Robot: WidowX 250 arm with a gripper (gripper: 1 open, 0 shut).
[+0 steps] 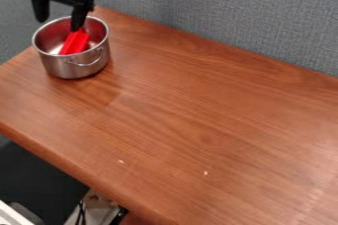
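Observation:
A steel pot (73, 63) with a wire handle stands at the upper left of the table in the camera view, holding a red object (74, 43). My black gripper (59, 18) is open just over the pot, one finger hanging at the left outside the rim, the other reaching down over the pot beside the red object.
The wooden table (199, 130) is otherwise clear across the middle and right. A grey fabric wall (238, 17) runs along the back. Dark space with some cables lies past the table's lower left edge.

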